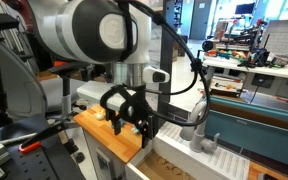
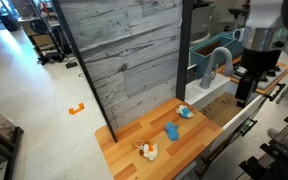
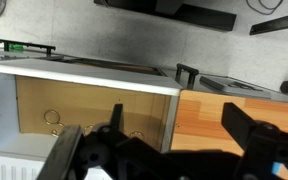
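Observation:
My gripper [image 1: 131, 136] hangs open over the border between the wooden counter and an open drawer, its fingertips apart with nothing visible between them. From exterior view 2, the same gripper [image 2: 259, 100] is right of the counter. The wrist view has its dark fingers [image 3: 112, 130] spread wide along the lower edge. Beneath it on the left lies the drawer [image 3: 79, 105], white-walled with a tan bottom and a few small rings inside. On the wooden counter [image 2: 129, 135] rest a blue object [image 2: 171, 131], a white-and-orange one [image 2: 148, 151] and a light-blue-and-white one [image 2: 185, 112].
A grey faucet [image 1: 206, 125] rises behind the drawer, near a blue-walled basin [image 1: 249, 130]. A dark post [image 2: 95, 60] and grey plank wall [image 2: 139, 50] stand behind the counter. Some floor to the left is open, with an orange item [image 2: 77, 108] on it.

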